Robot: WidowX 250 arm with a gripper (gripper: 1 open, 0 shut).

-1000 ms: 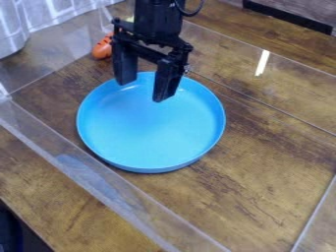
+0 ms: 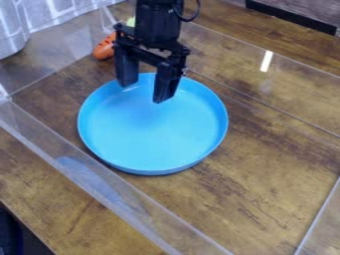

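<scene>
My black gripper [image 2: 146, 70] hangs over the back half of a large blue plate [image 2: 149, 131], pointing down with its two fingers spread apart to left and right. I see nothing held between them. An orange object [image 2: 105, 48] lies on the wood behind the arm at the upper left, partly hidden by it, with a small pale green thing [image 2: 127, 27] near it.
The wooden table [image 2: 259, 189] is bare to the right and in front of the plate. Clear transparent panels run along the left side and the lower right corner, and a white crumpled material [image 2: 27, 25] sits at the top left.
The gripper has shifted very slightly up in the view, toward the back. The plate and other objects stay where they were.
</scene>
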